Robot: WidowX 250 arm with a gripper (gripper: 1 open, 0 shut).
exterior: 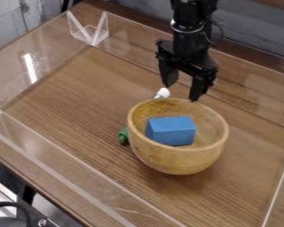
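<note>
My black gripper (184, 69) hangs at the upper middle, open, over the table just behind a wooden bowl (211, 151). A blue block (170, 130) sits inside the bowl. A small white object (163, 93) lies just behind the bowl, below and left of the gripper. A green object (124, 136) lies at the bowl's left side, partly hidden by it.
The wooden table (56, 120) is mostly clear to the left and right. A clear angular object (91, 31) stands at the back left. A dark cable shows at the lower left corner.
</note>
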